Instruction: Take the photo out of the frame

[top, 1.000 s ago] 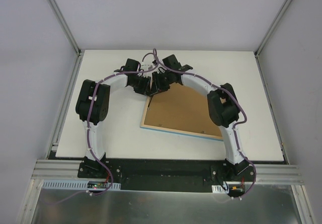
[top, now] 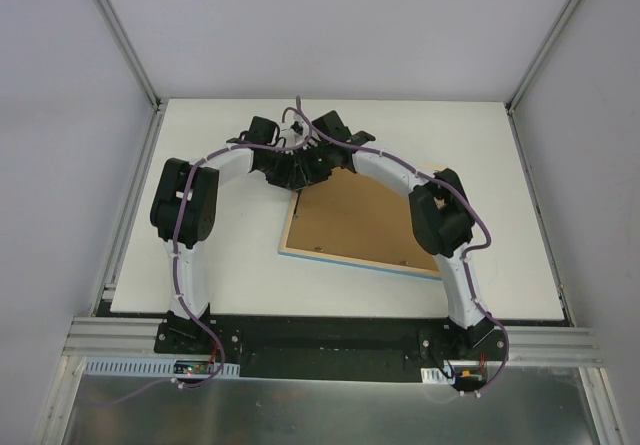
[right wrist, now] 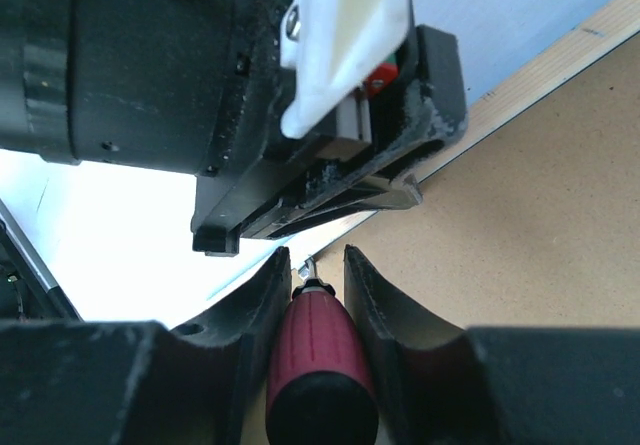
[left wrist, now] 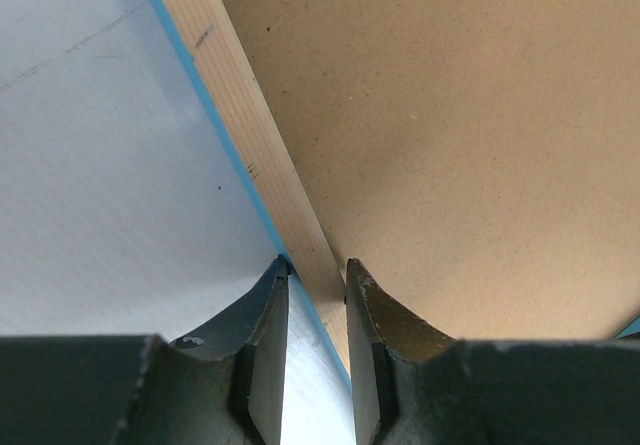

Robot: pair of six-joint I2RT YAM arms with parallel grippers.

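Observation:
The frame, brown backing up with a light wood rim [top: 360,263] and blue edge, lies on the table. In the left wrist view my left gripper straddles the rim [left wrist: 240,115], a fingertip either side, partly open. In the right wrist view my right gripper is shut on a red-handled tool [right wrist: 320,365], its metal tip by the rim beside the backing [right wrist: 530,225], just below my left gripper's body. From above, both grippers meet at the frame's upper left corner and hide it.
The white table [top: 180,275] is clear left of the frame and in front of it. Walls [top: 330,25] bound the back and sides.
My right gripper has shifted slightly left in the top view, closer to the left one. The left arm and the frame look unmoved.

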